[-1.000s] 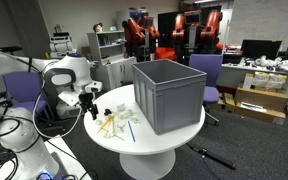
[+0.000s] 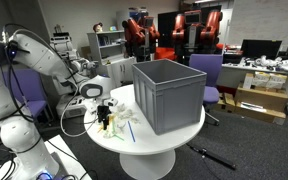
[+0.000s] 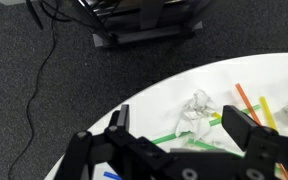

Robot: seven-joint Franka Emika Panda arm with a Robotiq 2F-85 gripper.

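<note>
My gripper stands open at the bottom of the wrist view, its dark fingers (image 3: 119,122) wide apart and nothing held between them. In the exterior view the gripper (image 2: 103,112) is over the left part of the round white table (image 2: 144,143). Ahead of the fingers lies a crumpled clear-white piece (image 3: 197,106). Around it are thin coloured sticks: an orange stick (image 3: 247,102), a yellow stick (image 3: 268,112) and a green stick (image 3: 164,138). A blue stick (image 3: 111,175) is at the lower left. The gripper body hides part of the table.
A large grey bin (image 2: 179,108) occupies the table's right side. An office chair (image 2: 206,67) stands behind it. A black bar (image 2: 212,156) lies on the floor at right. Beyond the table edge, a dark cable (image 3: 42,75) runs across the floor.
The arm has swung rightward and lowered, bringing the gripper from the table's left edge over the loose sticks. The bin and table have not moved.
</note>
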